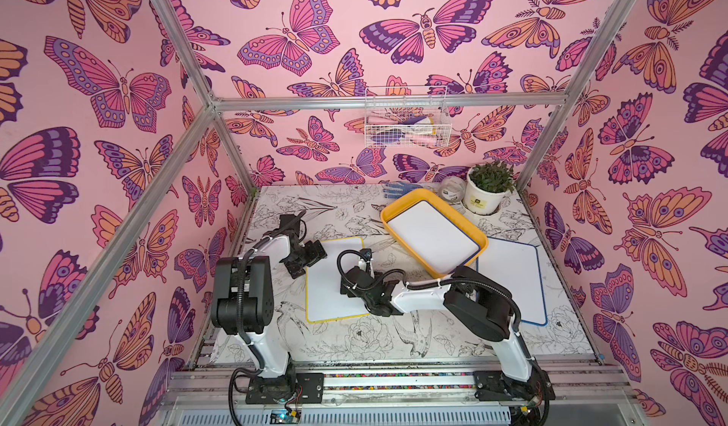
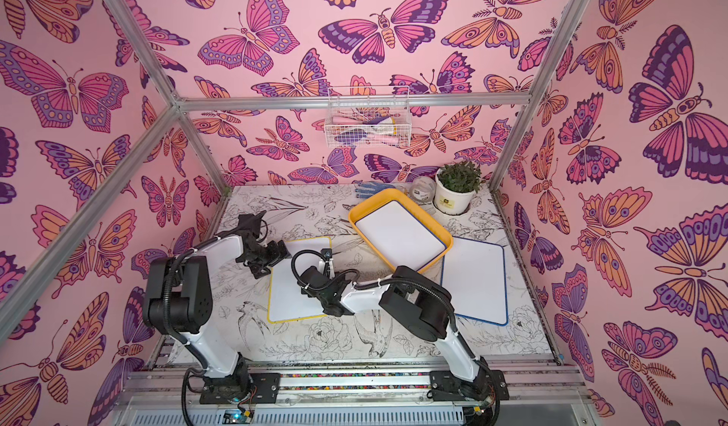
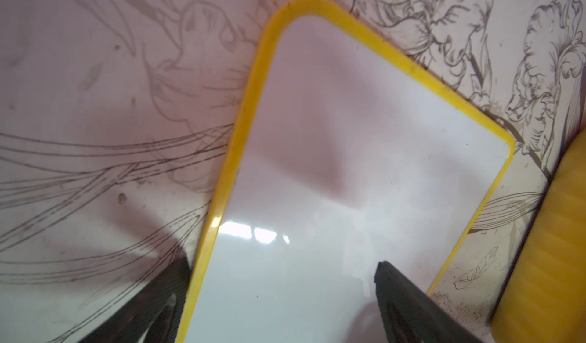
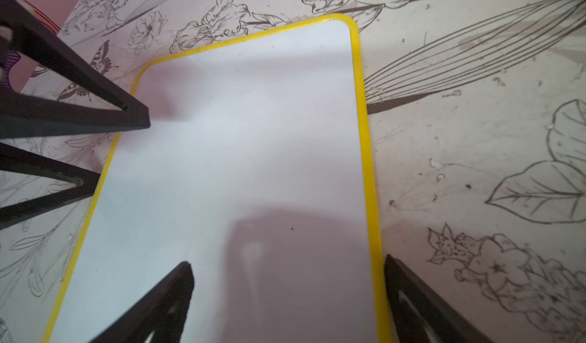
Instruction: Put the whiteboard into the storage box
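Note:
A yellow-edged whiteboard (image 1: 330, 293) lies flat on the table, left of the yellow storage box (image 1: 455, 216). Inside that box another whiteboard (image 1: 433, 232) lies flat. My left gripper is open at the left side of the yellow-edged board; one finger (image 3: 163, 309) is just outside its edge, the other over its surface. Over the opposite side stands my right gripper, also open, one finger (image 4: 410, 294) close against the outside of the yellow edge. Whether that finger touches it I cannot tell. Nothing is gripped.
A blue-edged whiteboard (image 1: 515, 278) lies right of the box, partly behind the right arm. At the back are a potted plant (image 1: 489, 187), a clear jar (image 1: 452, 189) and blue gloves (image 1: 399, 190). A wire basket (image 1: 408, 132) hangs on the wall. The back-left table is free.

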